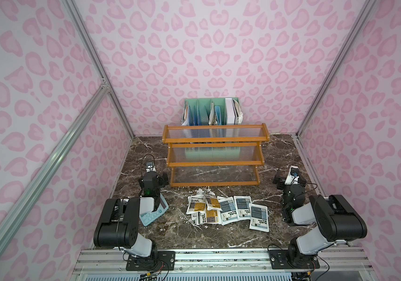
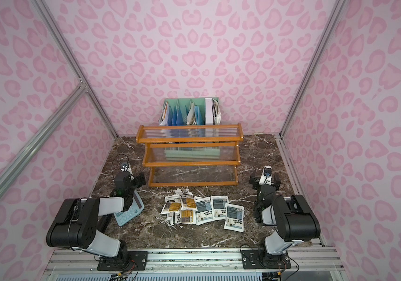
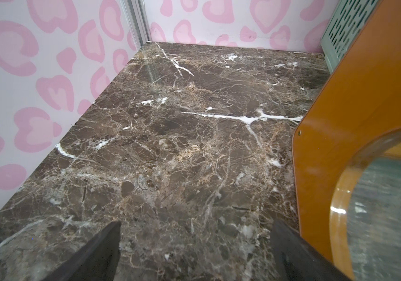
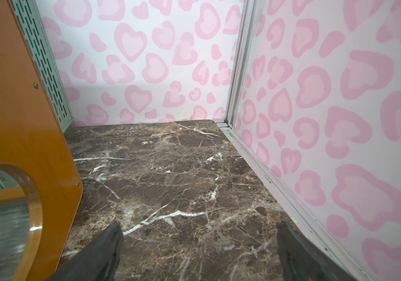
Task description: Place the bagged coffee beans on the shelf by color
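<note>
Several white bags with yellow-brown labels (image 1: 212, 216) lie overlapping in a heap in front of the shelf. Right of them lie bags with grey-blue labels (image 1: 259, 217), flat on the table. The orange wooden shelf (image 1: 213, 164) has tiers with clear panels, and no bags stand on it. My left gripper is open left of the shelf, with only bare marble between its fingers. On the other side of the shelf, my right gripper is open and empty as well. Neither gripper touches a bag.
A green file rack (image 1: 212, 111) with folders stands behind the shelf. Under the left arm lies a light blue calculator-like object (image 1: 154, 213). Marble is clear on both sides of the shelf and along the front edge.
</note>
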